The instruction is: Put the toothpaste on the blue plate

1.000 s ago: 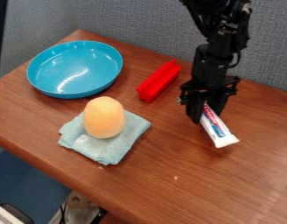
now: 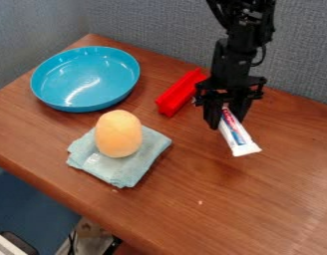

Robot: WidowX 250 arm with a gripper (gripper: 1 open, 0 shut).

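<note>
The toothpaste tube (image 2: 237,135), white with red and blue print, hangs from my black gripper (image 2: 226,110) at the right of the camera view. My gripper is shut on the tube's upper end, and its lower end points down toward the front right. Whether that lower end still touches the table is hard to tell. Far off to the left is the round blue plate (image 2: 85,80), empty, near the back left corner of the table.
Between plate and gripper lies a red box-like object (image 2: 182,92). In front of the plate, an orange rounded object (image 2: 119,133) sits on a folded light-blue cloth (image 2: 128,168). The table's front right is bare, and a grey partition (image 2: 153,25) stands behind.
My gripper and the toothpaste have shifted a little to the left and slightly up. The plate, red object, cloth and orange object have stayed put.
</note>
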